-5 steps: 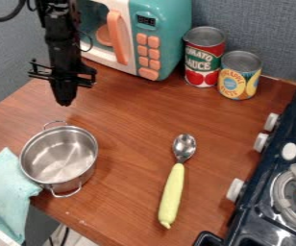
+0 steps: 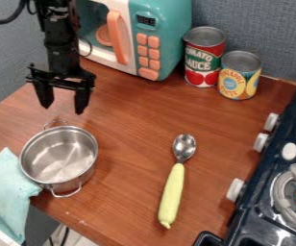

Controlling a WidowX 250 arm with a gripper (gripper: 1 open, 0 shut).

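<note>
My black gripper hangs open at the upper left, in front of the teal microwave, with its two fingers apart and nothing between them. Below it a steel pot with two handles stands on the wooden table. To the right lies a metal scoop with a yellow handle.
A teal microwave stands at the back, beside a red can and a yellow can. A black stove fills the right side. A cloth lies at the lower left. The table's middle is clear.
My gripper's fingers have moved apart over the last second, and the gripper has stayed in about the same place. The objects on the table have not moved.
</note>
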